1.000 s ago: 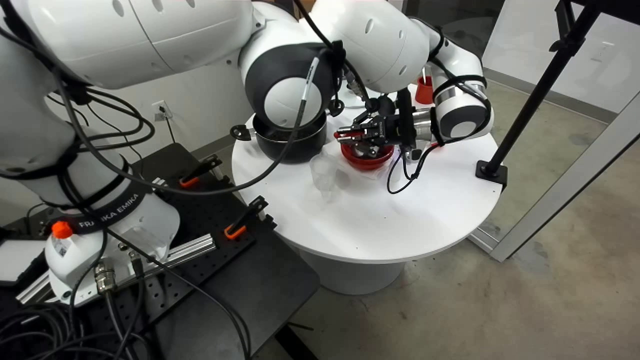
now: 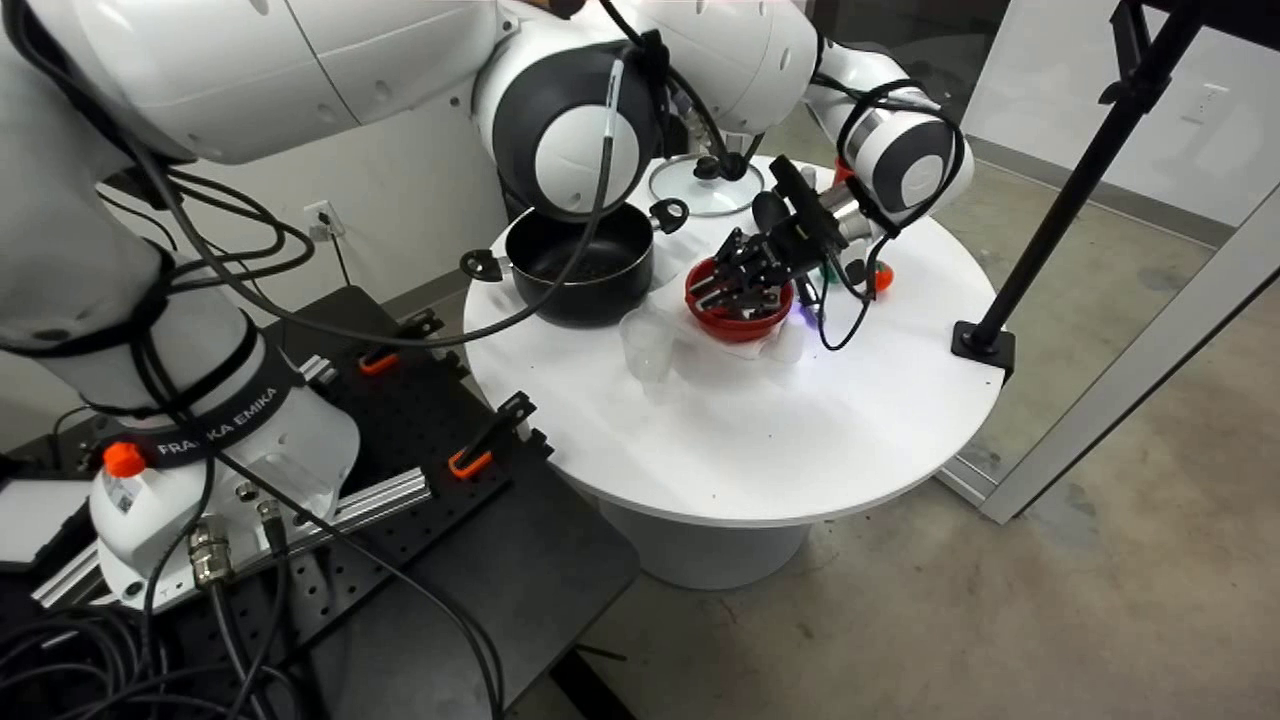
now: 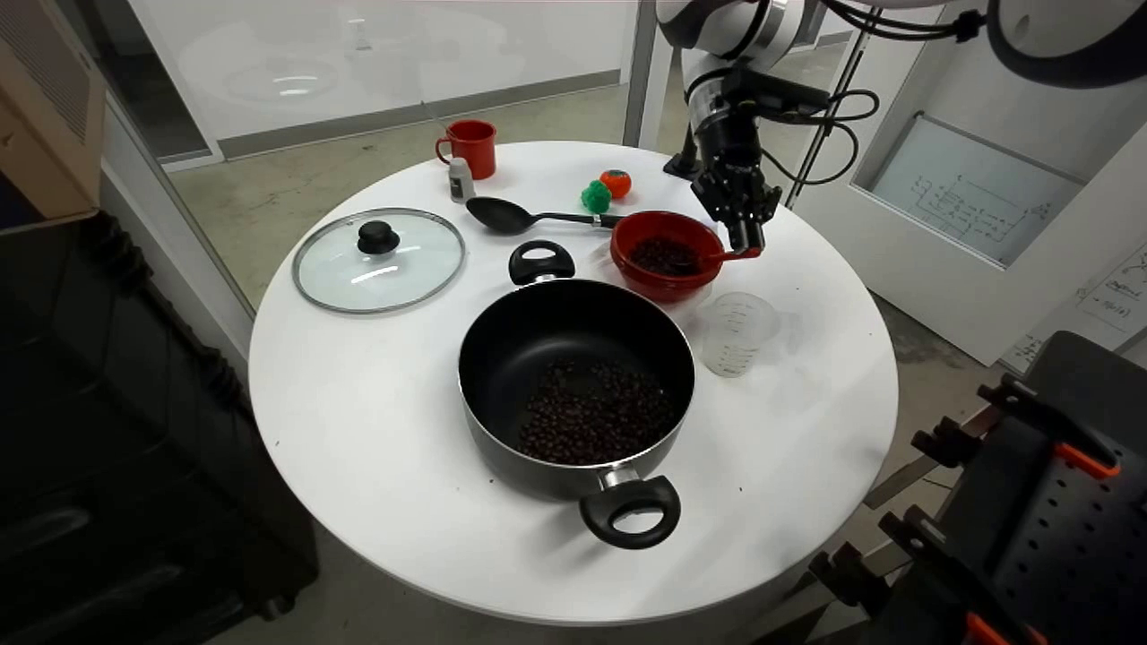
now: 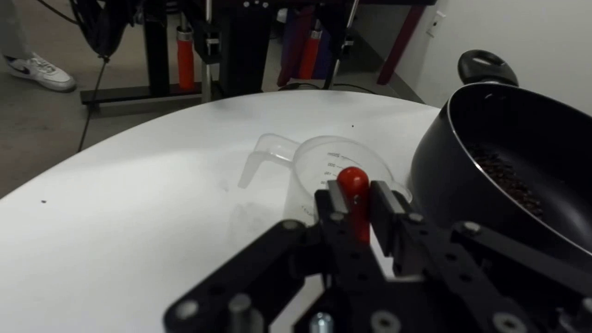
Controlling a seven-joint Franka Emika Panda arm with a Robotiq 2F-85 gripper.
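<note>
In the wrist view my gripper is shut on a red handle [image 4: 353,180] with a rounded end. In exterior view 2 the same handle [image 3: 739,256] runs from the gripper [image 3: 749,245] over the rim of a red bowl [image 3: 620,258]. The bowl contains dark beans [image 3: 658,256]. Its far end goes into the bowl, where I cannot make out its shape clearly. A black two-handled pot [image 3: 505,322] has a layer of dark beans [image 3: 597,419] on its bottom. Exterior view 1 shows the gripper angled down over the bowl [image 2: 744,326].
A clear measuring cup [image 3: 737,335] stands between bowl and pot. Behind are a glass lid [image 3: 414,269], a black ladle [image 3: 501,215], a red mug [image 3: 473,150], a small grey-white shaker [image 3: 460,181], a tomato [image 3: 616,184] and green broccoli [image 3: 596,197]. The table's front in exterior view 1 is clear.
My gripper has gone from nearly level to tilted downward at the bowl, and the wrist has shifted back and up. The lid shows more clearly now; the pot and cup have not moved.
</note>
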